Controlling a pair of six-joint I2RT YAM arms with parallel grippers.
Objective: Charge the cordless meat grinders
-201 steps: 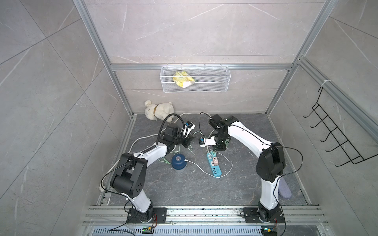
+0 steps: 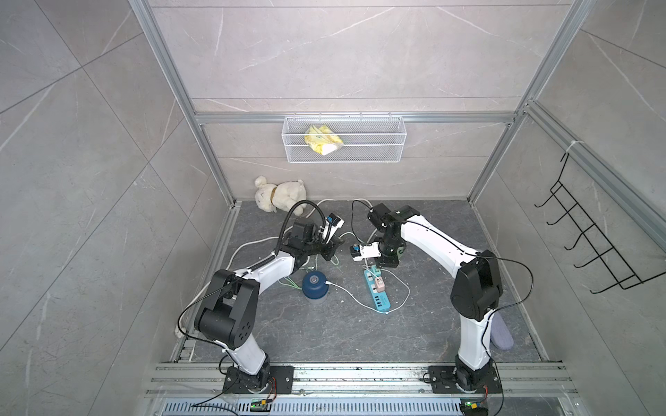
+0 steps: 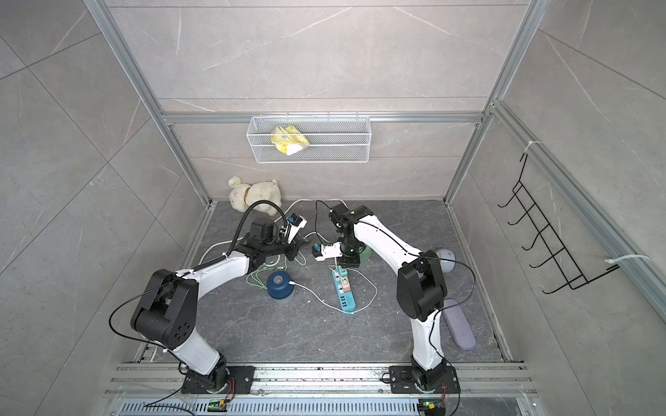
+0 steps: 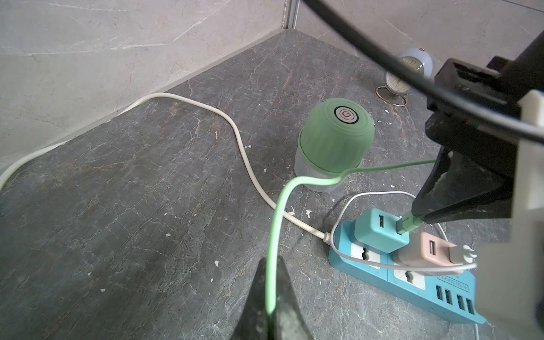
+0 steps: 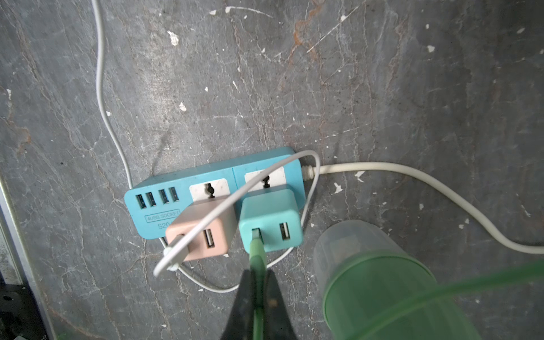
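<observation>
In the left wrist view, a green cable [image 4: 276, 243] runs down between the fingers of my left gripper, which is shut on it. My right gripper is shut on the cable's green USB plug [image 5: 257, 257]. The plug's metal tip meets the left port of a teal adapter [image 5: 270, 210]; how deep it sits cannot be told. That adapter stands on the blue power strip [image 5: 187, 176], alongside a pink adapter [image 5: 218, 212] holding a white plug [image 5: 176, 248]. A green grinder [image 4: 334, 138] stands near the strip. The blue grinder [image 2: 315, 285] has a white cable at its side.
A white power cord [image 4: 243, 150] crosses the floor to the strip. The bear [image 2: 279, 195] lies by the back wall, and a round clock [image 4: 409, 68] stands right of the green grinder. A purple case [image 3: 458, 326] lies beside the right arm. Front floor is mostly clear.
</observation>
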